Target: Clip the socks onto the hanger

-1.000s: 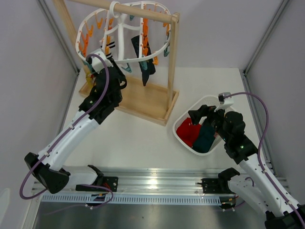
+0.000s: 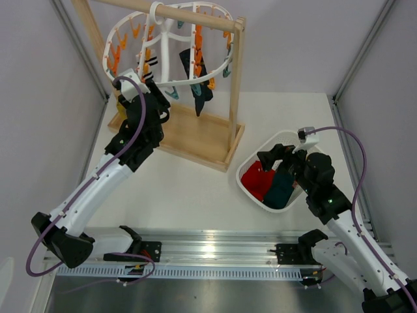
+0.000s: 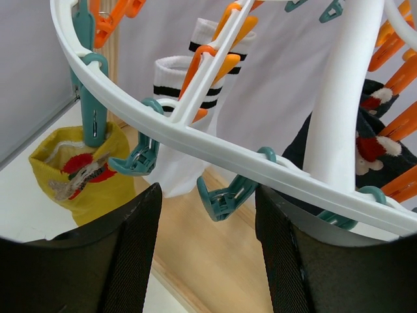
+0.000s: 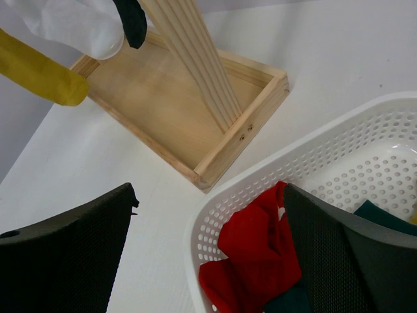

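Note:
At the hanger's white ring [image 2: 194,79], my left gripper [image 2: 146,91] is raised, its fingers part open, just below a teal clip [image 3: 225,199], nothing seen held. Socks hang from clips: a yellow one [image 3: 88,195], striped white ones [image 3: 179,163] and dark patterned ones [image 3: 378,160]. My right gripper stands open over the white basket [image 2: 251,202], which holds red [image 4: 254,261] and dark green [image 4: 384,215] socks.
The wooden stand [image 2: 236,78] with its tray base [image 2: 195,143] carries the hanger at the back. The white table [image 2: 176,199] is clear in front of it.
My left gripper has shifted slightly left and toward the front over the last second. The right arm and basket look unchanged.

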